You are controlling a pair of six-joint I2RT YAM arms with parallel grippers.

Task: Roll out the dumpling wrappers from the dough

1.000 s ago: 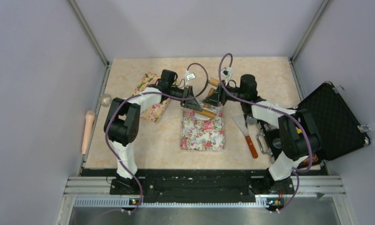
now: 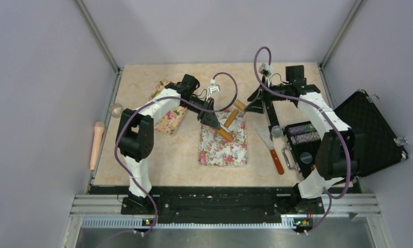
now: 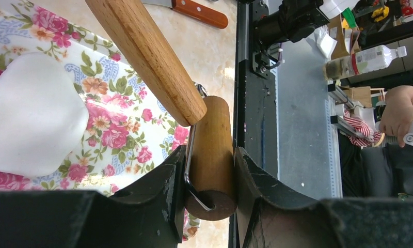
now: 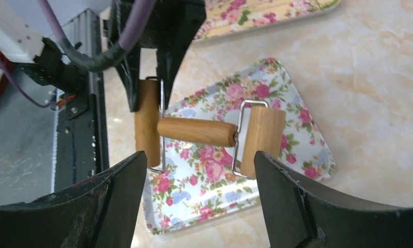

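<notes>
A wooden double-ended roller [image 2: 231, 119] with wire frames is over the floral board [image 2: 222, 154]. My left gripper is shut on one roller end [image 3: 210, 155]; its handle [image 4: 195, 129] runs to the other end [image 4: 262, 135]. A flattened white dough piece [image 3: 31, 113] lies on the board in the left wrist view, hidden by the roller in the other views. My right gripper [image 2: 252, 106] stands open at the right, apart from the roller, which shows between and beyond its fingers in the right wrist view.
A second floral board [image 2: 169, 120] lies at the left. A scraper knife [image 2: 274, 157], a small clear cup [image 2: 276, 132] and an open black case [image 2: 367, 132] are at the right. A pale rolling pin [image 2: 97, 144] lies at the left edge. The table's front left is clear.
My right gripper has moved up and to the right, away from the roller. My left gripper and the roller have shifted slightly since a second ago.
</notes>
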